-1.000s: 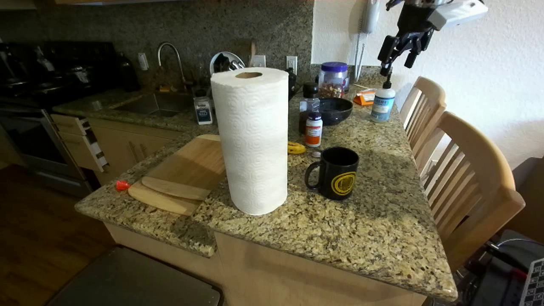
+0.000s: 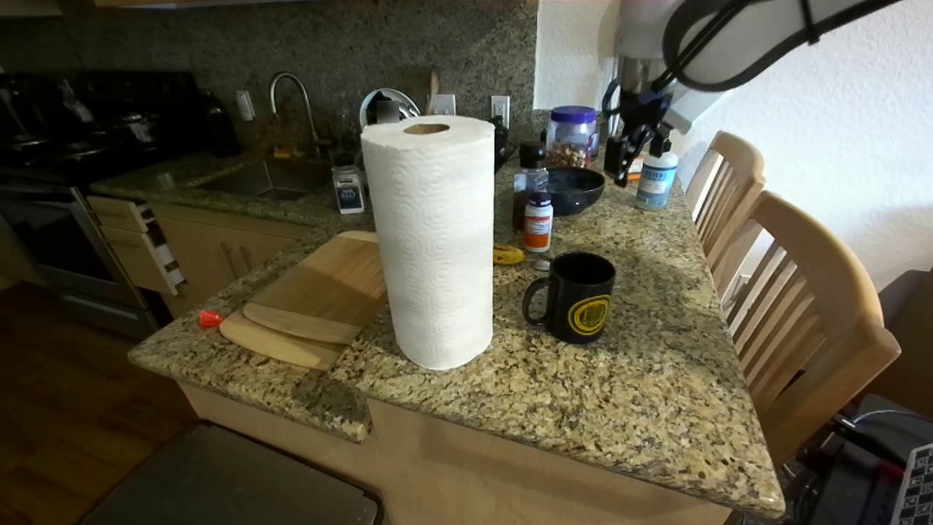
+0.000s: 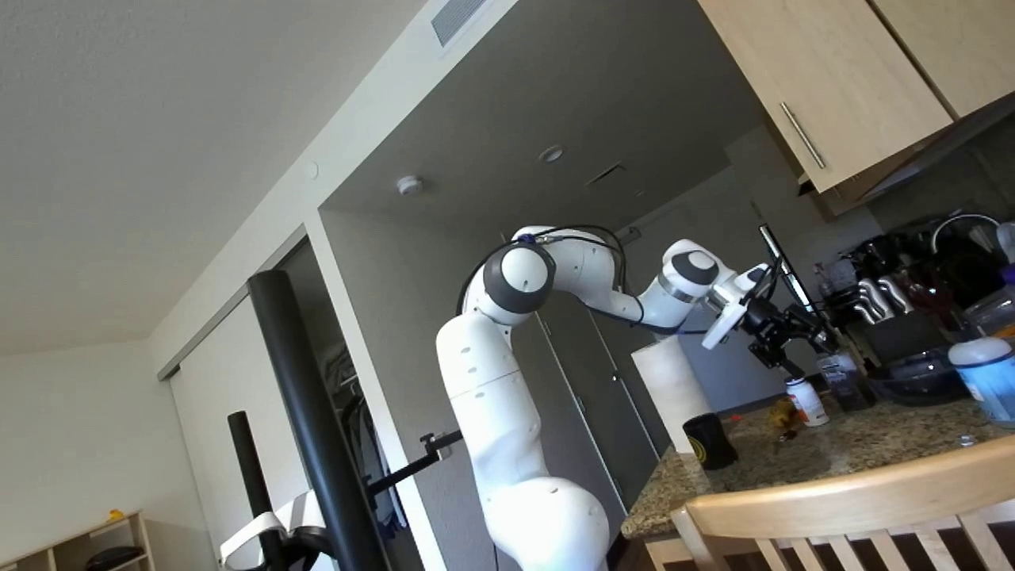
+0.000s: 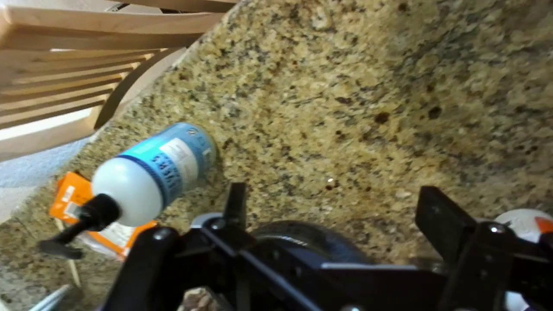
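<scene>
My gripper (image 2: 635, 159) hangs above the far part of the counter, between the dark bowl (image 2: 574, 189) and the blue-labelled pump bottle (image 2: 656, 181). In the wrist view the two black fingers (image 4: 236, 204) stand wide apart, with only granite and part of the bowl (image 4: 311, 241) visible beyond the gap. The pump bottle (image 4: 173, 168) is left of the fingers, upright on the counter. At the right edge, a white and orange pill bottle (image 4: 523, 223) is partly covered by the right finger.
A paper towel roll (image 2: 437, 254) and black mug (image 2: 581, 297) stand near the counter's front. The pill bottle (image 2: 538, 223), pepper grinder (image 2: 531, 179) and purple-lidded jar (image 2: 570, 135) crowd around the bowl. Chairs (image 2: 787, 289) line the right edge. Granite right of the mug is bare.
In exterior view 1, my gripper has moved left and down from above the pump bottle toward the bowl. More of the arm now shows at top right. The counter objects stay put.
</scene>
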